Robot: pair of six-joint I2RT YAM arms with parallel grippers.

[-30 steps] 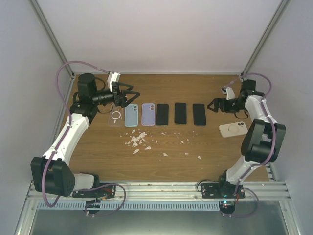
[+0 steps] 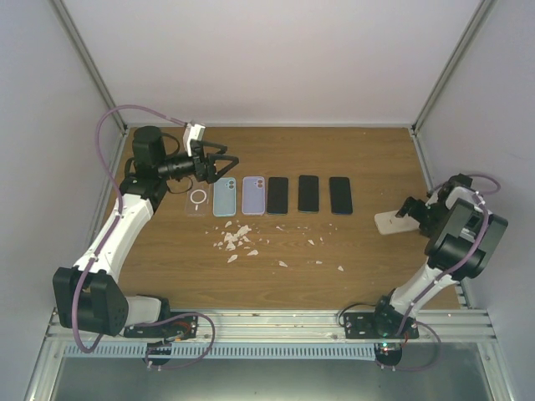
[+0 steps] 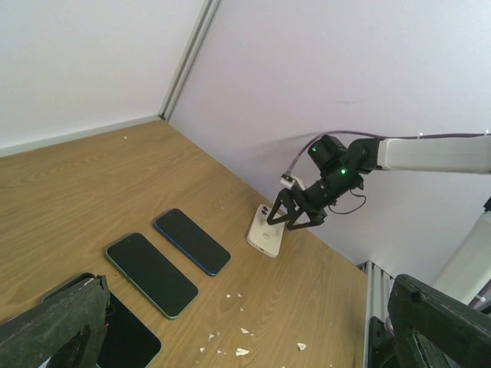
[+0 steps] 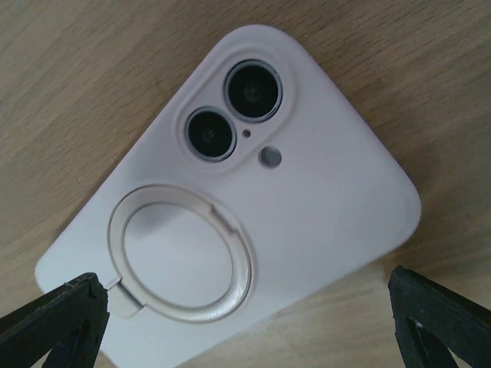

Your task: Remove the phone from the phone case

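Observation:
At the right of the table lies a phone in a white case (image 2: 389, 223), back side up. In the right wrist view the white case (image 4: 307, 207) fills the middle, with two dark camera lenses (image 4: 232, 111) and a ring stand (image 4: 244, 264) on its back. My right gripper stands open over the case's lower part, its fingers apart, and in the top view it covers the right end. Whether a finger touches the case I cannot tell. My left gripper (image 2: 230, 163) is open and empty, held high at the left.
A row holds a clear case (image 2: 196, 209), a blue case (image 2: 224, 197), a purple case (image 2: 253, 195) and three dark phones (image 2: 308, 194). White scraps (image 2: 237, 236) are scattered in front. Open table lies between the rightmost dark phone and the white case.
My right arm has moved right and come over the white case's right end, which showed fully a second ago. The case and my left arm look unmoved.

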